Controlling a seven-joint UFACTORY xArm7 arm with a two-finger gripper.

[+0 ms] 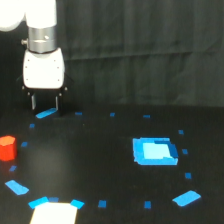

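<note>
High at the left, my gripper (45, 103) points down with its two fingers spread apart, and nothing shows between them. A blue strip (46, 113) lies on the dark table just below. The red object (7, 148) sits at the left edge, partly cut off by the frame. Right of centre is a flat blue piece (138, 151) with a pale, white-blue area (157, 151) inside it. A cream-coloured block (54, 213) stands at the bottom left, cut off by the lower edge.
Small blue marks dot the black table. Larger blue strips lie at the lower left (16, 187) and lower right (186, 198). The table's middle (95, 155) is clear. A dark curtain (150, 50) hangs behind.
</note>
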